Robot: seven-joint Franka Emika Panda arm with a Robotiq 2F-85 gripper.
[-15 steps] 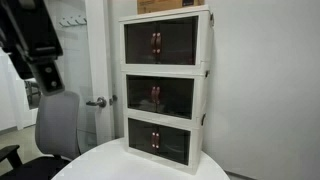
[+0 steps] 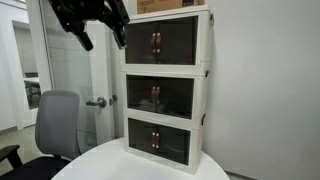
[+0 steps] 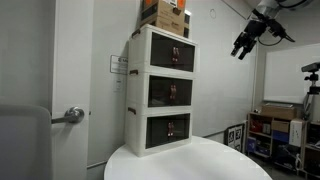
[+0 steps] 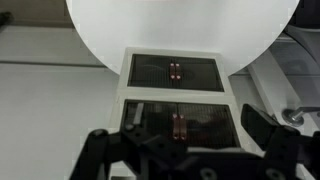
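Note:
A white cabinet of three stacked tiers stands on a round white table. Each tier has dark double doors with reddish-brown handles in the middle: top doors, middle doors and bottom doors, all looking closed. High to the left of the cabinet in exterior view 1, my gripper hangs open and empty, its fingers pointing down. In exterior view 2 the gripper is up at the right, well apart from the cabinet. The wrist view looks down the cabinet front toward the table.
Cardboard boxes sit on top of the cabinet. A grey chair is at the table's left, near a door with a handle. Shelving stands at the far right. The tabletop before the cabinet is clear.
My gripper has moved right and up in exterior view 1, appears smaller and closer to the cabinet, and now shows both fingers spread. The cabinet and its doors look unchanged.

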